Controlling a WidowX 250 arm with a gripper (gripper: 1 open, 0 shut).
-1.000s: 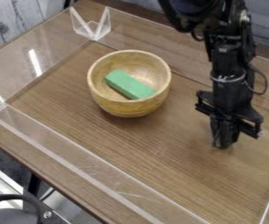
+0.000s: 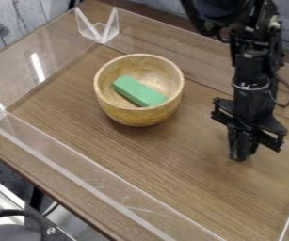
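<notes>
My black arm reaches down from the top right, its gripper (image 2: 242, 151) low over the wooden tabletop at the right. The gripper is shut; I see nothing clearly between its fingertips, which are dark and hard to make out. To its left a wooden bowl (image 2: 109, 99) holds a green block (image 2: 139, 91), lying tilted inside.
The table (image 2: 121, 188) is bare in front and at the lower middle. A clear plastic piece (image 2: 96, 26) is at the far edge. Black hardware (image 2: 8, 231) sits at the lower left, beside the table's edge.
</notes>
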